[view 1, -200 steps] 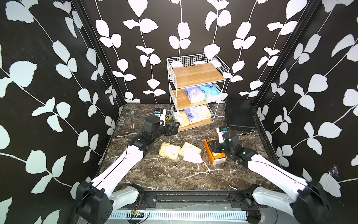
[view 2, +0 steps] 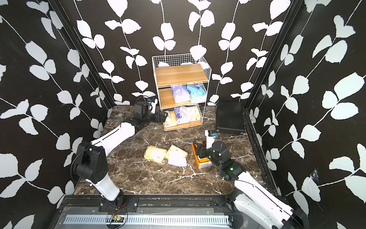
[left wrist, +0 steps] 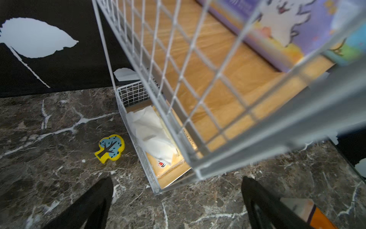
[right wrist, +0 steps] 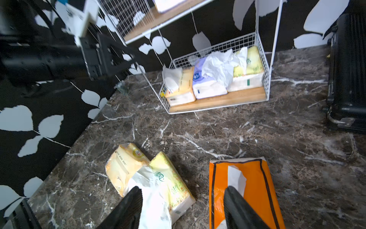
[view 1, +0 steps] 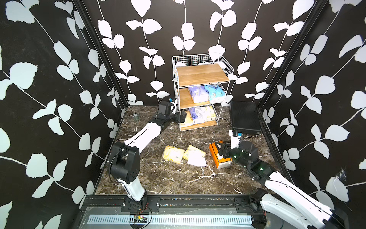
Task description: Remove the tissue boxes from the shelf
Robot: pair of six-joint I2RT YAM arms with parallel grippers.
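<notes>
A white wire shelf (view 1: 204,74) with three wooden boards stands at the back. Its middle board bears a purple tissue pack (view 1: 199,94) and a blue one (view 1: 215,93). On the bottom board are a yellow-orange pack (right wrist: 180,89), a purple-and-white pack (right wrist: 207,82) and a yellow-green pack (right wrist: 249,68). Open and empty, my left gripper (view 1: 182,116) is at the shelf's lower left side, with the wire close in front in the left wrist view. My right gripper, also open, hovers above the table near an orange tissue pack (right wrist: 244,190).
Two yellow packs, one pale (right wrist: 127,168) and one greenish (right wrist: 171,183), lie touching mid-table with loose white tissue. A black case (view 1: 245,117) lies right of the shelf. A tree-shaped piece (left wrist: 109,148) lies left of it. The front table strip is clear.
My left gripper has moved toward the back and slightly right to the shelf's side, and the shelf has shifted slightly. The right gripper moved slightly right near the orange pack.
</notes>
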